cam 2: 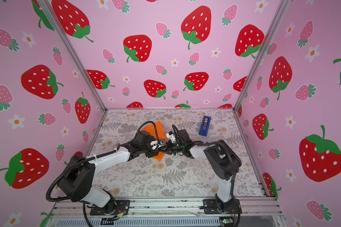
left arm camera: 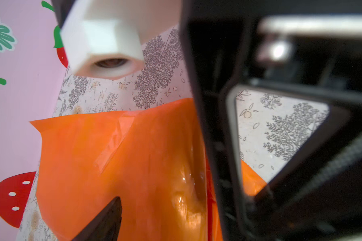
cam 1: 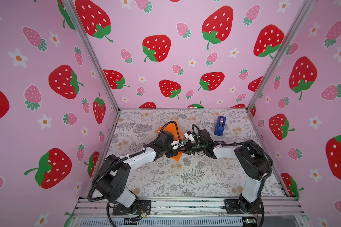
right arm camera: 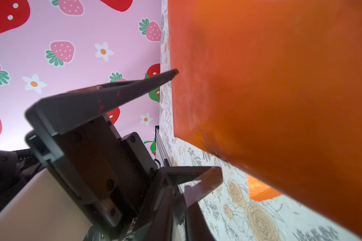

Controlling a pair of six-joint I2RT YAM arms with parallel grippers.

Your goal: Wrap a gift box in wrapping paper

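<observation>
Orange wrapping paper [cam 1: 173, 130] lies under and between both grippers at the table's middle. A flap of it rises in the left wrist view, where the paper [left arm camera: 92, 160] is creased and shiny. No bare side of the gift box shows. My left gripper is open beside a paper edge, its fingers [right arm camera: 120, 92] well apart. Facing it from the right, my right gripper [cam 1: 183, 149] reaches in at the paper. Its fingertips are hidden among dark, overlapping parts, so whether the gripper is open or shut and any hold on the paper cannot be made out.
A blue holder [cam 1: 220, 125] with a small pale item in it stands at the back right. The grippers are very close together, with parts overlapping in the top views. Bare patterned table [cam 1: 193, 177] lies in front of them.
</observation>
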